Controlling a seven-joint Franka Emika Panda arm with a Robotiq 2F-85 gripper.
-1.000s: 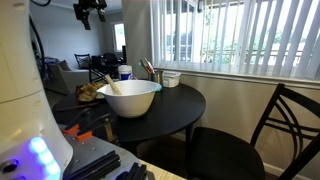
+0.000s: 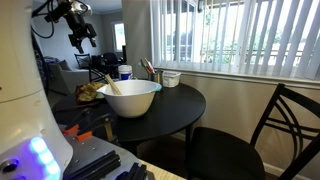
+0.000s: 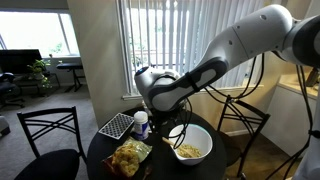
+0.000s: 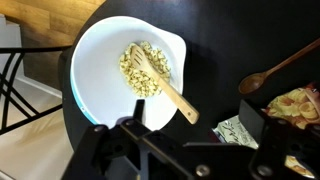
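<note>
A white bowl stands on the black table, holding a small heap of pale pieces. A light wooden slotted spoon rests in it, head among the pieces and handle over the rim. In exterior view 1 the bowl shows from the side with the spoon handle sticking up. My gripper is open and empty in the wrist view, above the bowl's edge and the handle end. In exterior view 1 the gripper hangs high at upper left, well above the table.
A dark wooden spoon lies on the table beside a colourful food bag. A white container and a rack stand behind the bowl. Black chairs surround the table, whose right part is clear in exterior view 1.
My gripper has come down in exterior view 1, from near the top edge to a lower spot, with more of the arm now showing. The bowl and spoon have not moved.
</note>
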